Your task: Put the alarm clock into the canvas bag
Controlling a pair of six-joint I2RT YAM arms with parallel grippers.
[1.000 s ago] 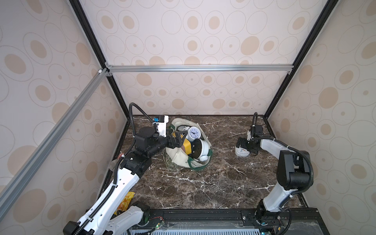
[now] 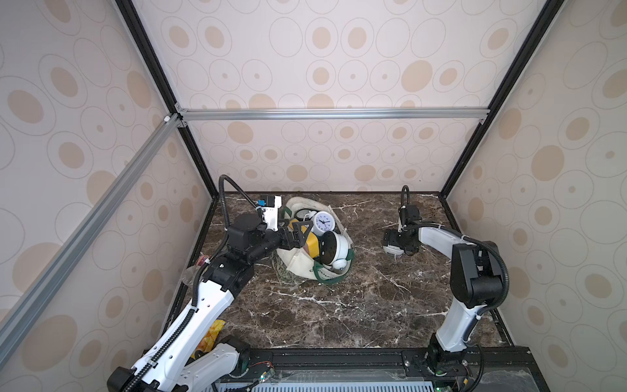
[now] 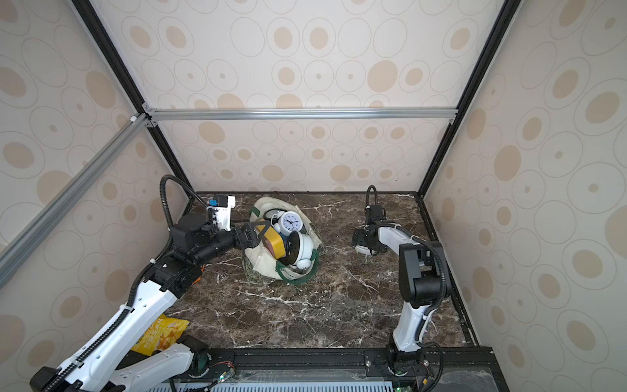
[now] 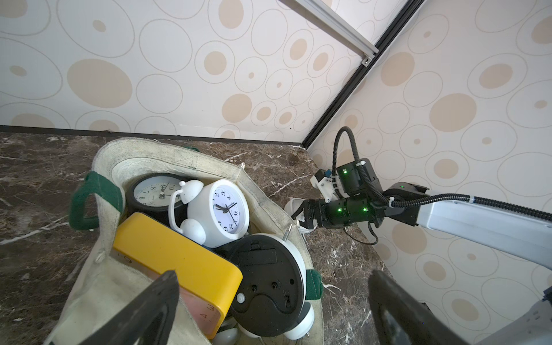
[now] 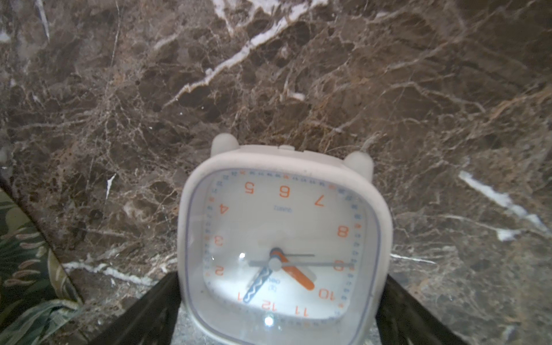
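A square white alarm clock [image 5: 284, 221] with orange numerals is between the fingers of my right gripper, just right of the bag in both top views; whether the fingers grip it is unclear. The cream canvas bag [image 4: 146, 146] with green handles holds several clocks, including a white one [image 4: 224, 210], and a yellow block [image 4: 178, 258]. My left gripper stands open above the bag's left side, nothing between its fingers.
A yellow packet [image 3: 163, 330] lies at the near left, beside the left arm's base. The marble floor is clear between bag and right gripper and in front of the bag.
My right gripper and the square clock have shifted leftward, toward the bag, over the last second. The left arm is almost unchanged, very slightly lowered.
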